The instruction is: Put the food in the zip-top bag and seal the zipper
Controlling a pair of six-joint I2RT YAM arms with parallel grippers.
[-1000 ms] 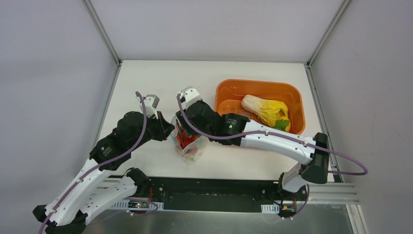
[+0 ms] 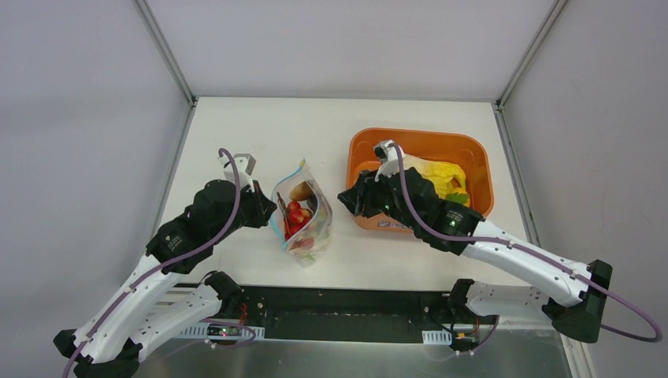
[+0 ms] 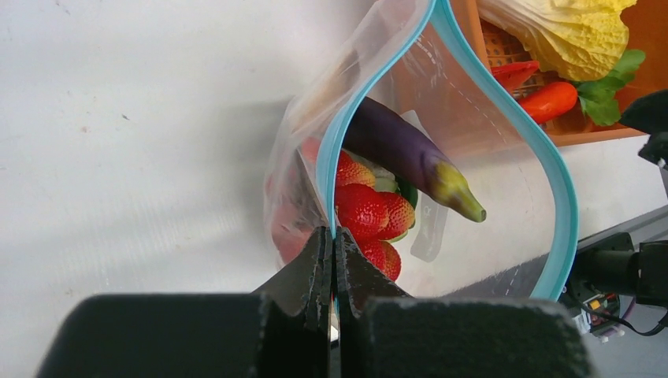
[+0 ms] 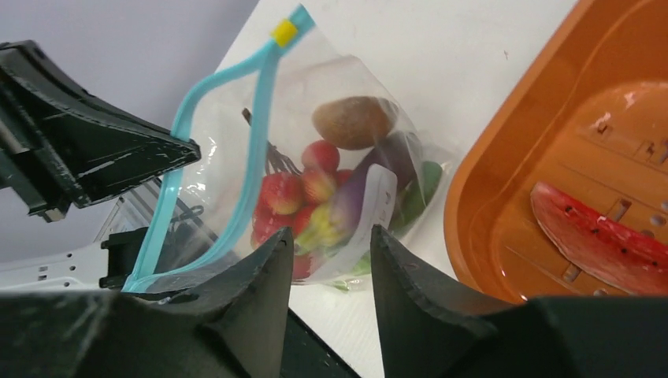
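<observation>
The zip top bag point(image 2: 303, 236) stands open on the table, holding red strawberries point(image 3: 362, 211), a purple eggplant point(image 3: 394, 146), a brown potato-like item point(image 4: 352, 122) and green pieces. My left gripper is shut on the bag's blue zipper rim, on its left side. My right gripper is open with nothing visible between its fingers, over the area between bag and orange bin point(image 2: 479, 173). In the bin lie a yellow cabbage point(image 3: 567, 31), red peppers point(image 3: 549, 101) and green leaves point(image 3: 603, 98).
The bin sits close on the bag's right. The table point(image 2: 252, 126) is clear behind the bag and to its left. The enclosure walls border the sides and back.
My right arm has moved right, from over the bag to over the bin's left side, uncovering the bag. The left gripper has shifted slightly left.
</observation>
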